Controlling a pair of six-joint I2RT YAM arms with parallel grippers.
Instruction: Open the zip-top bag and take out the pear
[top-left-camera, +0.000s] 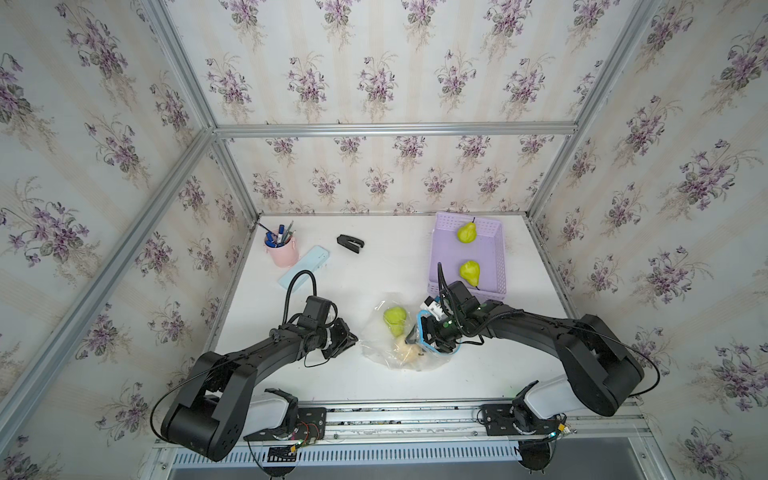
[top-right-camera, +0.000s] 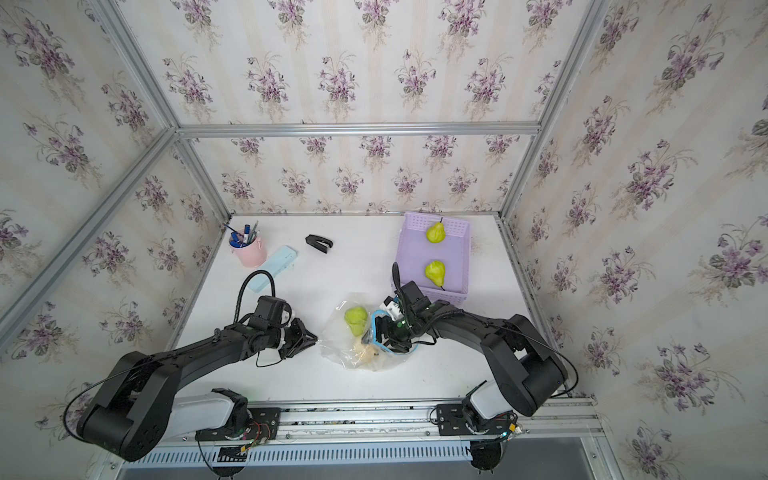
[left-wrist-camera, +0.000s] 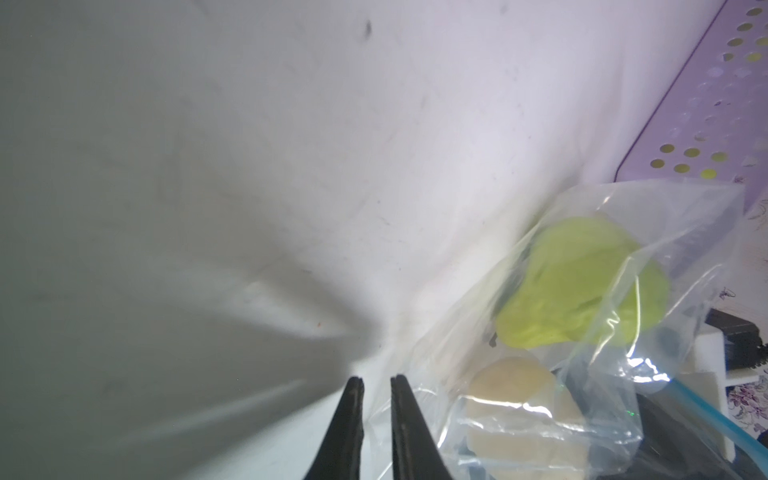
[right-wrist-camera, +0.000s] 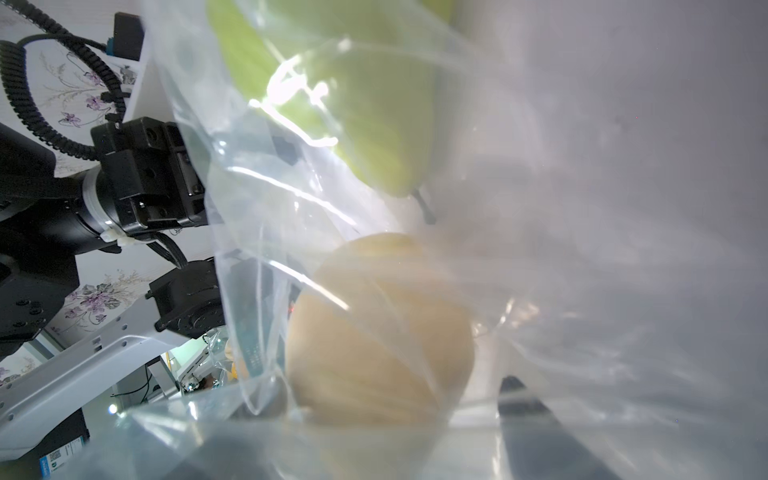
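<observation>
The clear zip top bag (top-left-camera: 376, 344) lies at the front middle, holding a green pear (left-wrist-camera: 576, 288) and a beige round fruit (left-wrist-camera: 520, 416). Its blue rim is beside my right gripper (top-left-camera: 424, 328), which is at the bag's right end; plastic covers much of the right wrist view, with one dark finger showing, so its opening is unclear. My left gripper is at the bag's left edge, its fingertips close together on what appears to be clear film.
A purple basket (top-left-camera: 438, 256) with two pears stands at back right. A black stapler (top-left-camera: 350, 243), pale blue case (top-left-camera: 304, 266) and pink pen cup (top-left-camera: 283, 254) stand at back left. The table between is clear.
</observation>
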